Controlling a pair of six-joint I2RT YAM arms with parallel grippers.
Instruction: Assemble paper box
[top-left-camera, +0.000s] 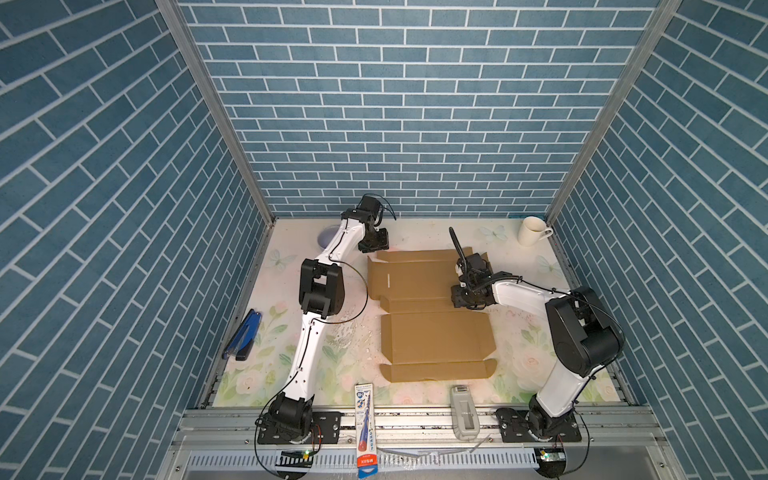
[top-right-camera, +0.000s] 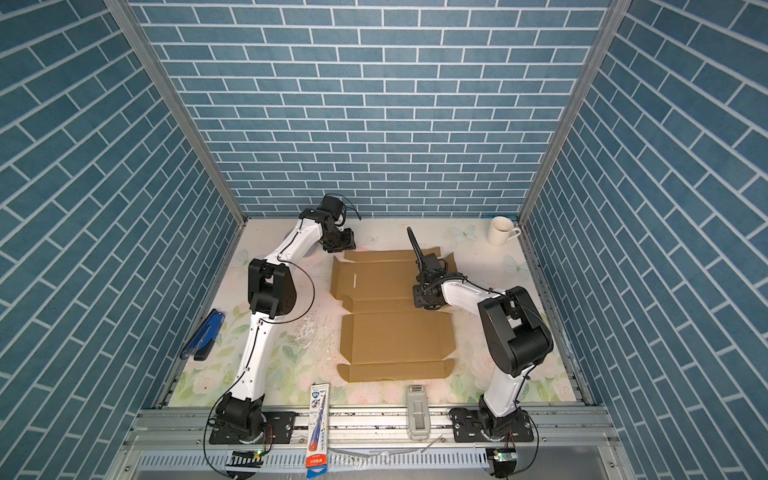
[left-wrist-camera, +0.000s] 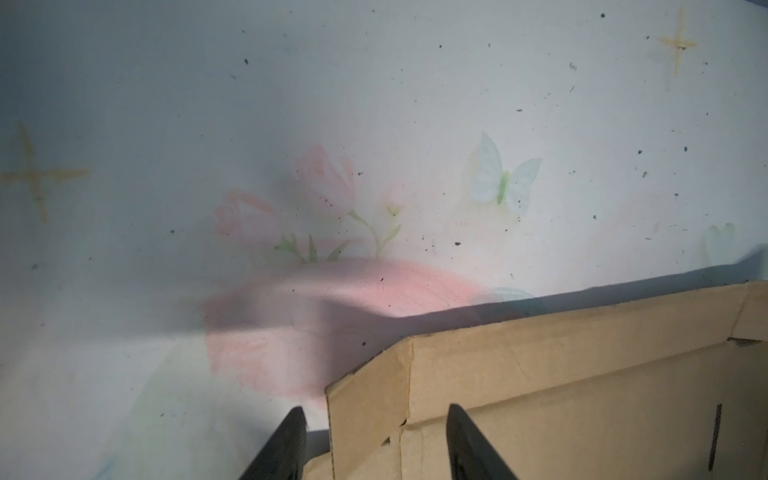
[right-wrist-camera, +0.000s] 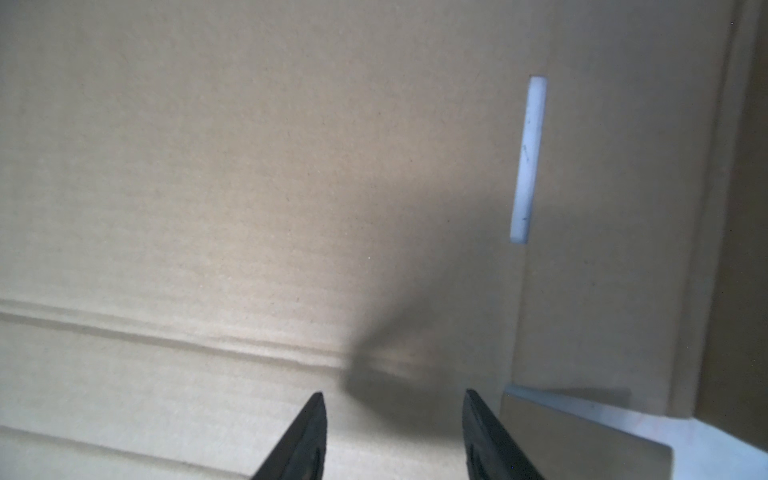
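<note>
The brown cardboard box (top-left-camera: 436, 336) lies unfolded on the table, its edge flaps partly raised. At its far left corner is my left gripper (top-left-camera: 376, 246). In the left wrist view its fingers (left-wrist-camera: 281, 448) stand apart, with a raised corner flap (left-wrist-camera: 372, 400) seen between them and nothing clearly gripped. Over the right side of the back panel (top-left-camera: 420, 276) is my right gripper (top-left-camera: 459, 297). In the right wrist view its fingers (right-wrist-camera: 308, 440) look apart, with creased cardboard (right-wrist-camera: 200, 392) behind them. Whether they touch anything is not clear.
A white mug (top-left-camera: 532, 231) stands at the back right. A blue stapler (top-left-camera: 243, 333) lies at the left edge. By the front rail are a packaged pen-like tool (top-left-camera: 365, 424) and a grey device (top-left-camera: 463, 412). A bowl (top-left-camera: 326, 236) sits behind the left arm.
</note>
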